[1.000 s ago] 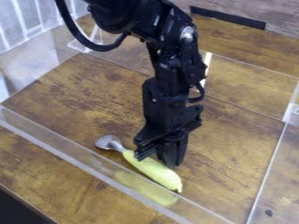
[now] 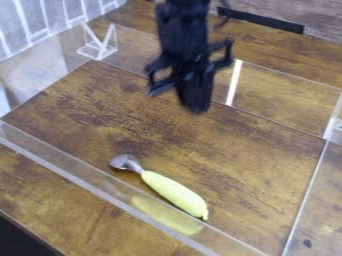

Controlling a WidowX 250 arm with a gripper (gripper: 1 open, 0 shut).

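A pale yellow utensil (image 2: 175,192) with a silver spoon-like head (image 2: 126,163) lies on the wooden floor of a clear-walled tray, close to the front wall. My black gripper (image 2: 187,88) hangs blurred at the top centre, above and apart from the utensil. Its fingers are shut; nothing is visibly held.
Clear acrylic walls (image 2: 317,190) surround the wooden area (image 2: 201,140), which is otherwise bare. A white slatted railing stands at the upper left, and a dark strip runs along the back at the top right.
My gripper has risen quickly from just over the yellow utensil to the top of the view. The utensil lies where it was.
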